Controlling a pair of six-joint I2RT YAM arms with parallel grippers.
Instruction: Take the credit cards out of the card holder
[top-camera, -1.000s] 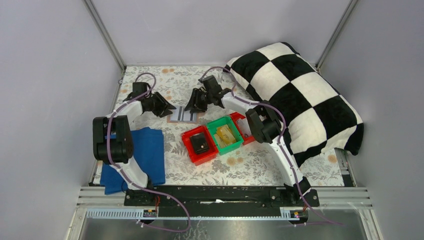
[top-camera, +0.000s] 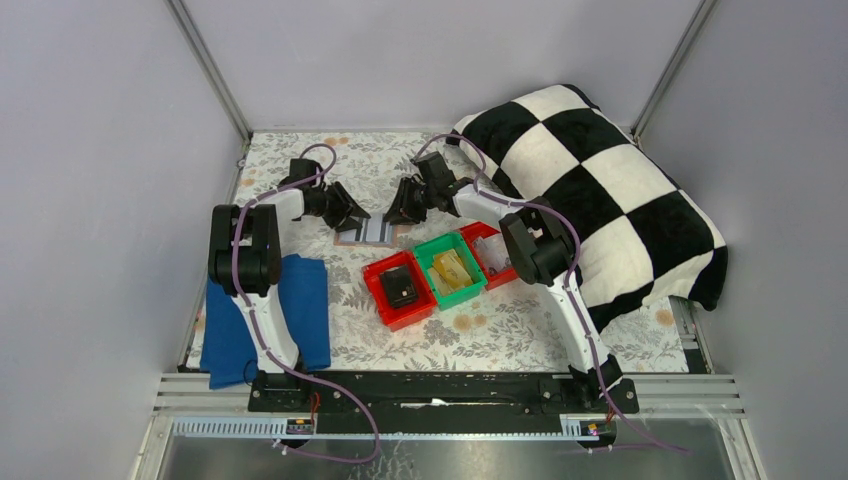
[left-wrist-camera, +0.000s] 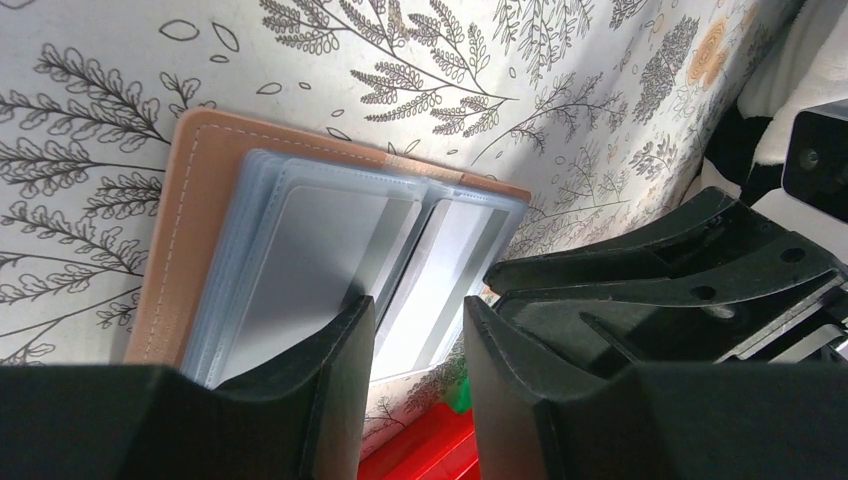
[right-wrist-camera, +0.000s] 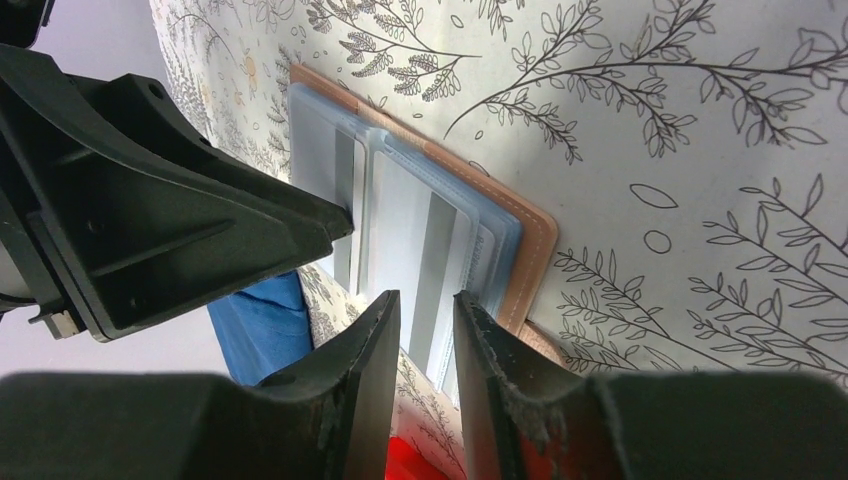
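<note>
The card holder lies spread on the table, a tan cover with clear bluish sleeves. White cards with a grey stripe show inside its sleeves, one card on the right side in the left wrist view and one card in the right wrist view. Over the holder's left part is my left gripper, its fingers apart with nothing gripped between them. My right gripper is low over the right part, fingertips parted by a narrow gap near the sleeve edge. Whether any fingertip touches the sleeves, I cannot tell.
A red bin with a dark item, a green bin and another red bin stand in front of the holder. A checkered cushion fills the right side. At left lies a blue cloth.
My left gripper has moved right, farther over the holder. The right gripper has shifted a little to the right. The holder stays in place.
</note>
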